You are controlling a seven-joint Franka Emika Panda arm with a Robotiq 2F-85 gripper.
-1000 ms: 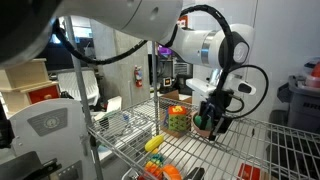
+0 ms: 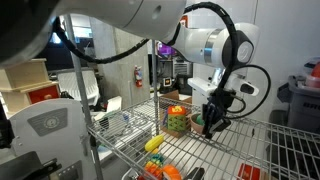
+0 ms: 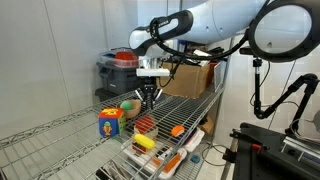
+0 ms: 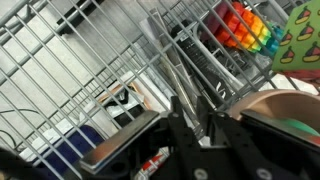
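Observation:
My gripper is low over the wire rack. In the wrist view its dark fingertips stand a narrow gap apart, with only rack wires and loose items showing beyond. Close beside it sits a terracotta-coloured pot with something green inside, cut off by the frame's right edge. The gripper partly covers that pot in exterior view 1; in exterior view 2 the pot stands left of the fingers. A colourful toy box is on the rack near it.
A yellow object lies on the rack's front part, with red and orange things nearby. A rainbow-coloured item lies beyond the fingers in the wrist view. Bare wires stretch over the rack's left side in exterior view 2.
About a second ago green showed by the fingertips in exterior view 1; now less of it shows there. The gripper has shifted slightly to the right. The other objects stay put.

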